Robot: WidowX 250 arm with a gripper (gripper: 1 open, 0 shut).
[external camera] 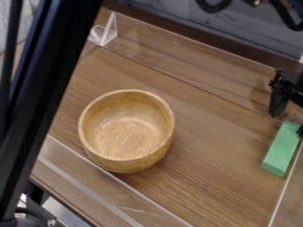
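A wooden bowl (127, 130), empty, sits on the left-centre of the wooden table. At the right edge lies a light green rectangular block (281, 149), its upper end beside my black gripper (288, 105). The gripper is only partly in view at the right border, dark and small, so the state of its fingers cannot be made out.
A small clear plastic piece (103, 34) stands at the back left. My dark arm (30, 62) fills the left foreground. A grey wall and cables run along the back. The middle of the table (207, 115) is clear.
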